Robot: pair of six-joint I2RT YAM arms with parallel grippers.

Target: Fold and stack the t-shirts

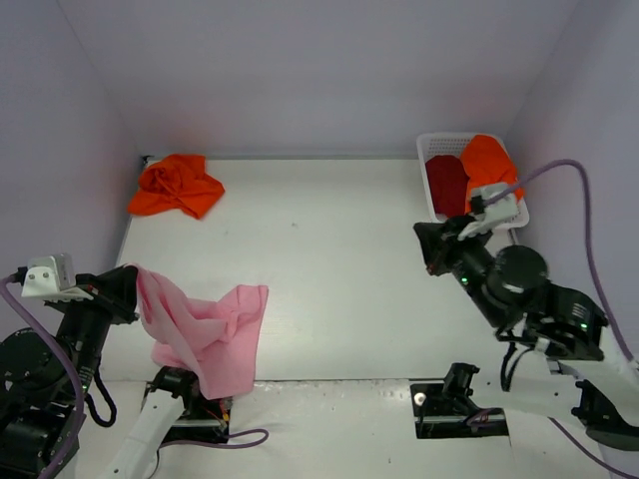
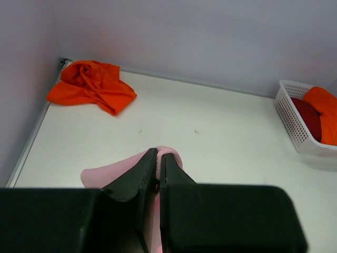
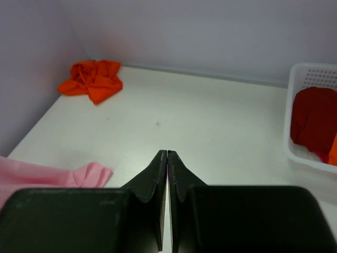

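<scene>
The pink t-shirt (image 1: 215,344) hangs bunched from my left gripper (image 1: 137,291) at the table's front left. In the left wrist view a fold of the pink cloth (image 2: 169,153) is pinched between the fingers, and the lower part of the shirt is mostly hidden by the gripper. Over the table's right side, my right gripper (image 1: 427,261) is shut with no cloth between its fingers. The right wrist view shows the fingertips together and the pink t-shirt (image 3: 87,175) well off to the left, apart from them.
A crumpled orange shirt (image 1: 178,186) lies at the table's back left corner. At the back right stands a white basket (image 1: 427,150) holding dark red cloth (image 1: 446,184) and orange cloth (image 1: 486,165). The table's middle is bare.
</scene>
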